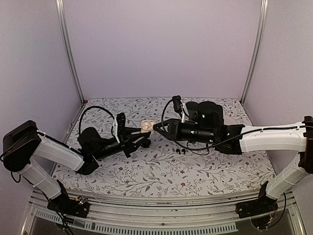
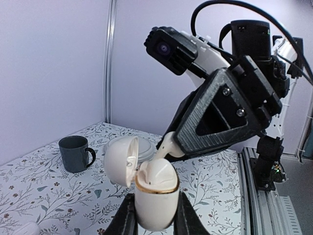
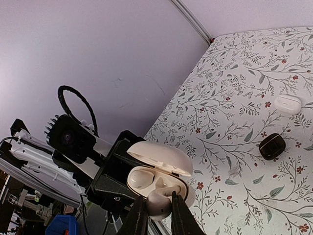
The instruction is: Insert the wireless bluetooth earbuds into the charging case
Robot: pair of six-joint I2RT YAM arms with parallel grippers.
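My left gripper [image 1: 142,134] grips the white charging case [image 2: 156,205], raised above the table with its lid [image 3: 161,154] open. In the right wrist view one white earbud [image 3: 141,178] sits in the case's far compartment. My right gripper is shut on a second white earbud [image 3: 157,203], whose stem reaches into the other compartment at the case opening; whether it is seated I cannot tell.
A dark mug [image 2: 73,154] and a round lidded container [image 2: 145,147] stand toward the back. A black case [image 3: 272,147] and a white case [image 3: 287,104] lie on the patterned table, with small dark items [image 1: 181,151] near its middle.
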